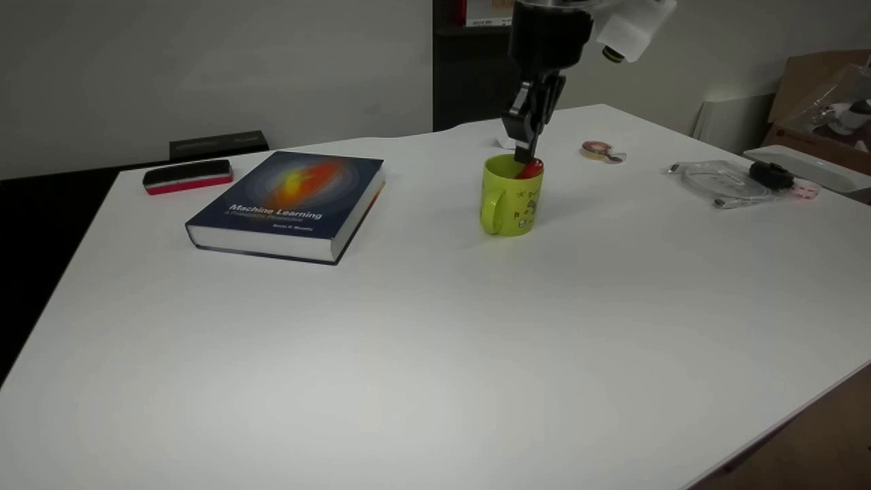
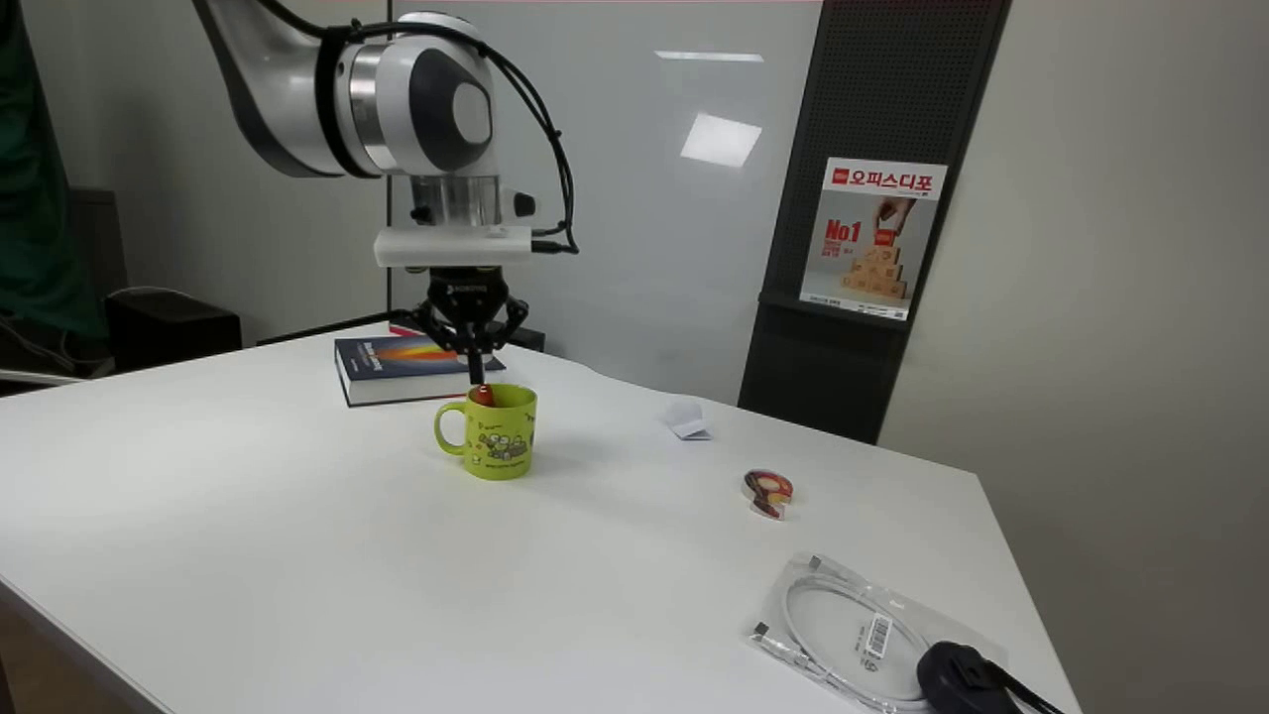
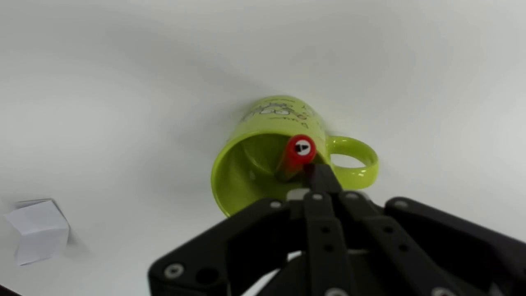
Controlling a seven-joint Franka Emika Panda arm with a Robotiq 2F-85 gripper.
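Observation:
A lime-green mug (image 1: 510,208) stands upright on the white table, its handle toward the viewer in exterior view 1. Inside it leans a red-capped marker (image 3: 299,150), its round end showing near the rim on the handle side; the lower part is hidden in the mug. My gripper (image 1: 524,154) points down at the mug's mouth, its tips right beside the marker's end. In the wrist view the fingers (image 3: 323,180) are pressed together, with nothing seen between them. Exterior view 2 shows the gripper (image 2: 476,371) as one narrow column above the marker end.
A thick blue book (image 1: 286,204) lies left of the mug, with an eraser (image 1: 188,175) behind it. A folded paper (image 3: 42,232), a tape roll (image 2: 768,490) and a bagged cable (image 2: 845,637) lie on the other side. The table's front is clear.

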